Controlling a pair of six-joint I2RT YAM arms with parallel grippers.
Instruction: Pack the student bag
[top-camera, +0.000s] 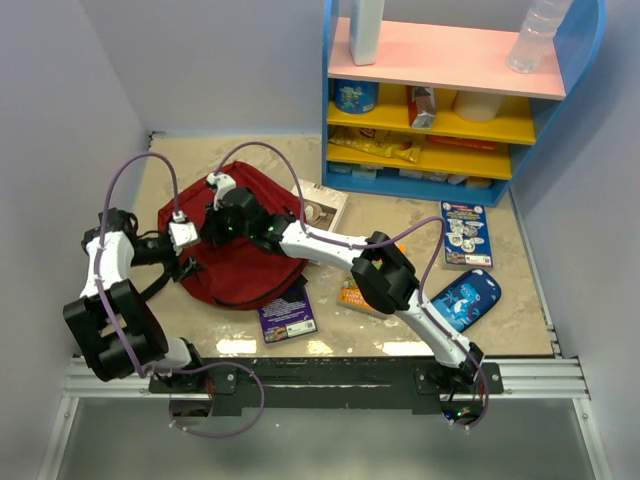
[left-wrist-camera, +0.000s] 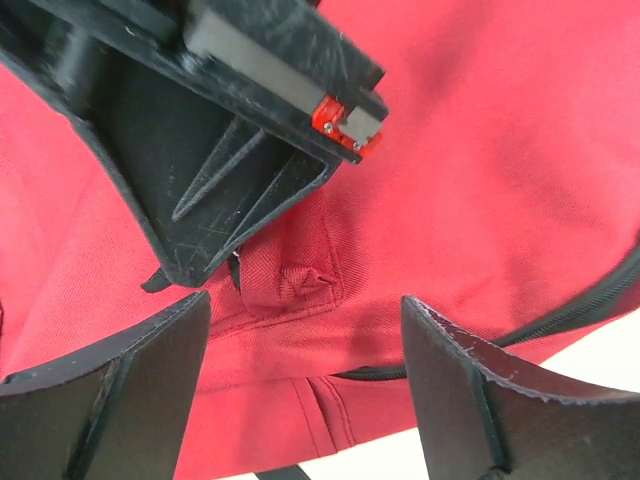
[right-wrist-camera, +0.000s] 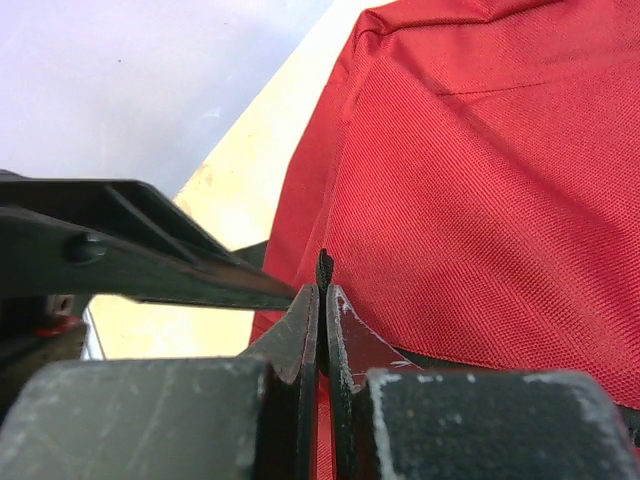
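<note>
The red student bag (top-camera: 250, 270) lies on its side at the left of the table, its dark zipper along the front edge. Close together over its left part are both grippers. My left gripper is parted, with a folded red fabric tab (left-wrist-camera: 290, 275) of the bag between and beyond its fingers. In the right wrist view my right gripper is shut, with a thin black pull tab (right-wrist-camera: 325, 268) sticking up between its fingertips. A black zipper band (right-wrist-camera: 450, 363) runs off to the right from there. Part of the left gripper reaches in beside it.
A purple book (top-camera: 287, 315) lies by the bag's front edge and a pale book (top-camera: 322, 210) behind it. Orange packs (top-camera: 360, 298) sit under the right arm. A blue pencil case (top-camera: 465, 300) and a dark booklet (top-camera: 466, 235) lie right. The shelf (top-camera: 430, 110) stands behind.
</note>
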